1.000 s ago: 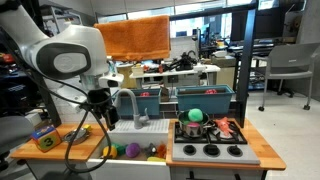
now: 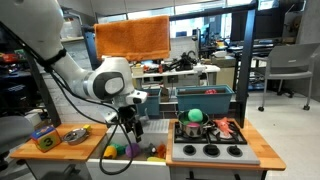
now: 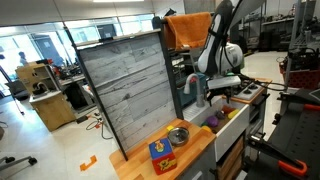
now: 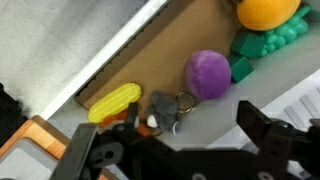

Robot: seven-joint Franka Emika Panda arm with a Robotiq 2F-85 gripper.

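My gripper hangs open above a drawer, with its dark fingers [image 4: 272,130] spread wide along the bottom of the wrist view. Below it, toy food lies on the drawer's brown floor. A purple round toy [image 4: 208,74] sits near the middle, beside green blocky pieces. To its left are a yellow corn-like toy [image 4: 115,102] and a dark grey piece [image 4: 163,112]. An orange toy [image 4: 266,10] and a bumpy green toy [image 4: 286,40] lie at the upper right. Nothing shows between the fingers. From exterior view 1, the gripper [image 2: 134,128] appears over the open drawer.
Right of the drawer is a stove [image 2: 212,152] with a pot [image 2: 194,129] and a green item on it. A colourful box [image 3: 162,154] and a metal bowl [image 3: 178,136] stand on the left counter. Blue baskets [image 2: 205,99] are behind; an orange towel [image 2: 132,38] hangs above.
The arm has swung to the right and lowered, bringing the gripper from over the left counter and sink area down to above the drawer. The objects look unmoved.
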